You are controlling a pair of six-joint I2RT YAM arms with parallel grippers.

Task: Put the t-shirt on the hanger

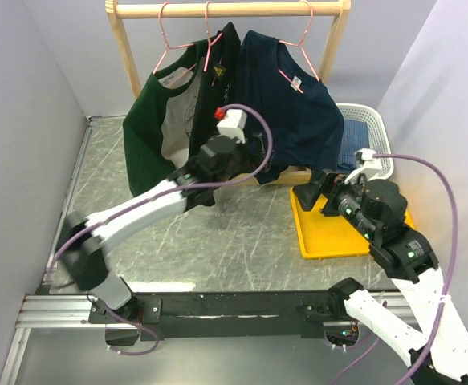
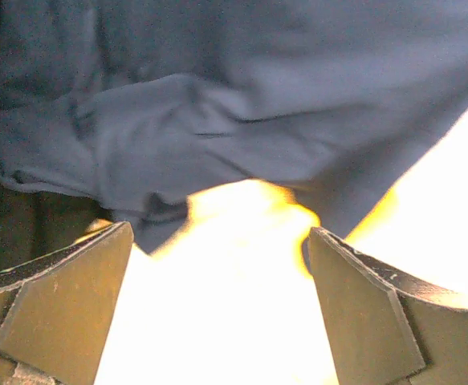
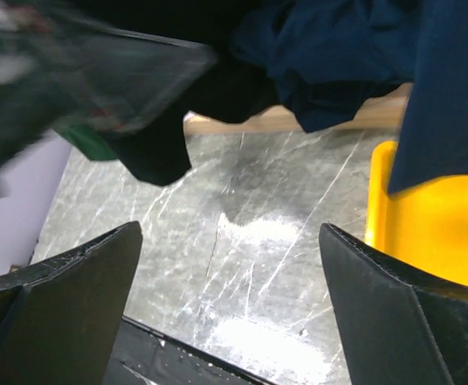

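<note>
A navy t-shirt [image 1: 286, 120] hangs on a pink hanger [image 1: 307, 52] at the rail's right. My left gripper [image 1: 242, 152] is at that shirt's lower left, blurred in the top view; its wrist view shows navy fabric [image 2: 217, 120] beyond open fingers, nothing clearly between them. My right gripper [image 1: 314, 192] stands open below the shirt's right side, above the tray; navy cloth [image 3: 446, 96] hangs ahead of it in the right wrist view.
Green garments [image 1: 153, 136] hang left on the wooden rail [image 1: 250, 9]. A yellow tray [image 1: 338, 245] lies at right, with a white basket [image 1: 378, 132] of blue cloth behind. Marble floor is clear at centre and left.
</note>
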